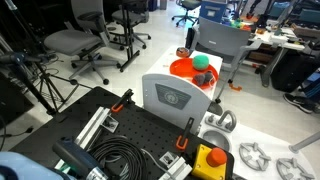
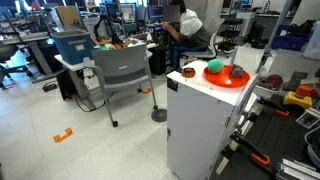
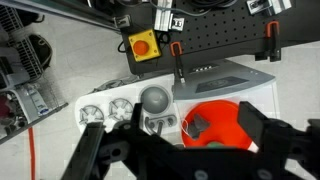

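My gripper is open at the bottom of the wrist view, its dark fingers [image 3: 125, 146] wide apart and nothing held between them. It hangs above the white counter [image 2: 205, 97], over an orange-red plate [image 2: 224, 77]. On that plate rest a green rounded item [image 2: 215, 66] and a small grey item [image 2: 237, 72]. From above, the grey item [image 3: 198, 126] shows between the fingers, while the green one is mostly cut off by the gripper. A small brown item [image 2: 188, 72] stands beside the plate.
A grey upright panel [image 1: 175, 97] borders the plate's side of the counter. Next to it are a small round sink [image 3: 155, 98] with a tap and several white burner rings [image 1: 252, 155]. A yellow box with a red button [image 1: 211, 160] and coiled black cable [image 1: 118, 157] lie close by.
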